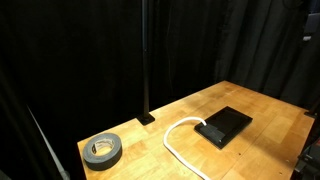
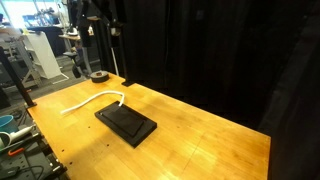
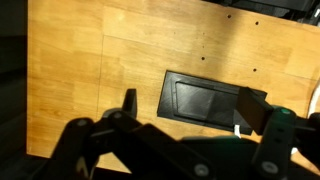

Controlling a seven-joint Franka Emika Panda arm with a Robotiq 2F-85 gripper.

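Observation:
A flat black tablet-like slab lies on the wooden table. A white cable or strip curves away from one end of it. In exterior view 2 the same slab rests near the table's left part, its white strip ending short of the table's edge. Seen from the wrist, my gripper hangs above the table with its two dark fingers far apart and the slab below, between and beyond them. Nothing is held between the fingers. Part of the slab's near side is hidden by the gripper.
A grey tape roll lies at the table's corner, beside a thin black post with a small foot. Black curtains stand behind the table. Bare wood stretches wide to the right of the slab in exterior view 2.

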